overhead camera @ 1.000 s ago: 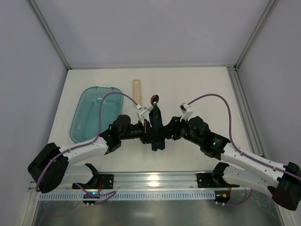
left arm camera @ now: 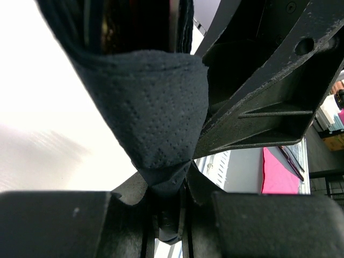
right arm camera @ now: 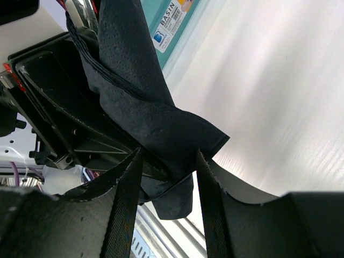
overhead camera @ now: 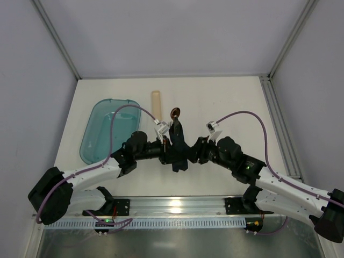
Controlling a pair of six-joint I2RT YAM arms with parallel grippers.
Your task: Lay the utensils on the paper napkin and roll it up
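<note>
A black napkin [overhead camera: 179, 137] is bunched in a narrow roll in the middle of the table. From its far end stick out a copper-coloured spoon [overhead camera: 175, 112] and fork tines [overhead camera: 170, 124]. At its left side my left gripper [overhead camera: 171, 153] is shut on the napkin; the left wrist view shows the cloth [left arm camera: 145, 107] pinched between the fingers. My right gripper stands part open on the right side, its fingertips close to a loose flap of the napkin [right arm camera: 183, 131]. How much cloth lies between them is hard to tell.
A teal basin [overhead camera: 107, 129] stands at the left of the table. A tan strip [overhead camera: 156, 105] lies beyond the napkin. The right side of the white table [overhead camera: 236, 102] is clear. Both arms are close together at the napkin.
My right gripper has shifted slightly toward the front and right. The left arm and the spoon end of the napkin roll have moved only a little.
</note>
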